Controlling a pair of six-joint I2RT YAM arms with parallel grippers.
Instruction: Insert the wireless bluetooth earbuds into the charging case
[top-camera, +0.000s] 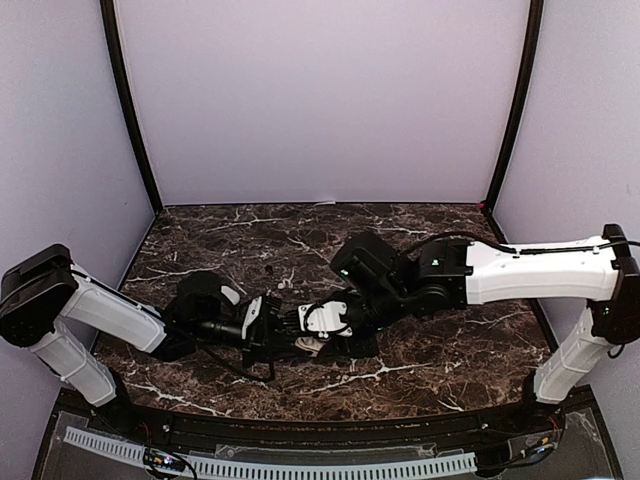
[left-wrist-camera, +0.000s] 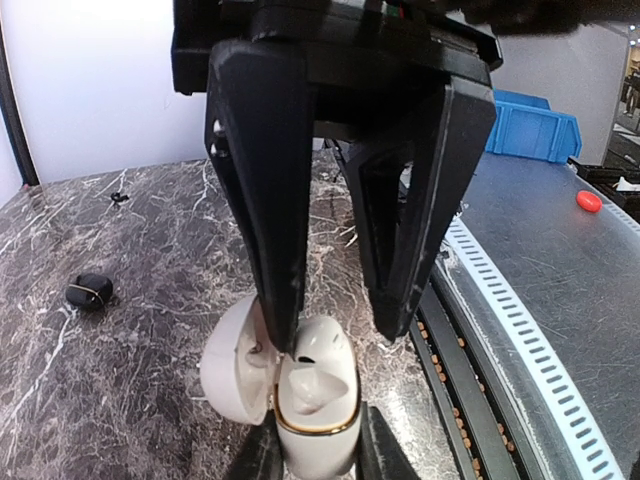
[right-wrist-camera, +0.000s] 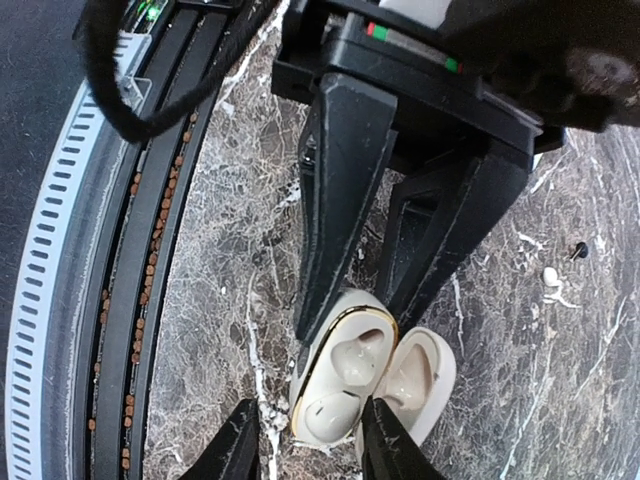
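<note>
The white earbud case (left-wrist-camera: 316, 432) is held low in my left gripper, which is shut on it. Its lid (left-wrist-camera: 230, 370) stands open beside the body. In the right wrist view the case (right-wrist-camera: 320, 385) shows a white piece in one well and the other well looking empty. My right gripper has its fingers at the case, part open; whether anything is between them is hard to see. In the top view both grippers meet at the middle front of the table and mostly hide the case.
A small black object (left-wrist-camera: 90, 291) lies on the marble table, with small white bits (right-wrist-camera: 550, 276) farther off. A blue bin (left-wrist-camera: 530, 130) and a red object (left-wrist-camera: 588, 200) are outside the front rail. The back of the table is largely clear.
</note>
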